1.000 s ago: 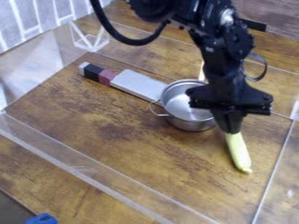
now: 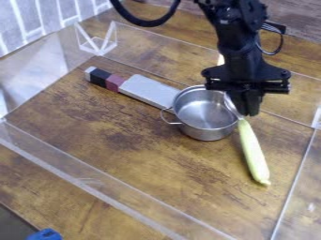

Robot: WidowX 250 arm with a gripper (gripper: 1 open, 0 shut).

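A steel pot (image 2: 201, 114) with wire handles sits on the wooden table (image 2: 113, 159), right of centre. A long pale yellow object (image 2: 254, 155) lies to its right, running toward the front. My black gripper (image 2: 245, 98) hangs just over the pot's right side and the upper end of the yellow object. Its fingertips are small and dark in this view, and I cannot tell whether anything is between them.
A silver bar (image 2: 141, 89) with a dark red and black end lies behind and left of the pot. A pale thin object stands partly hidden behind the arm. Clear plastic edging borders the table's left. A blue object (image 2: 41, 233) is at the front left corner.
My gripper has moved up and back, away from the front of the table. The yellow object shows more of its upper end now.
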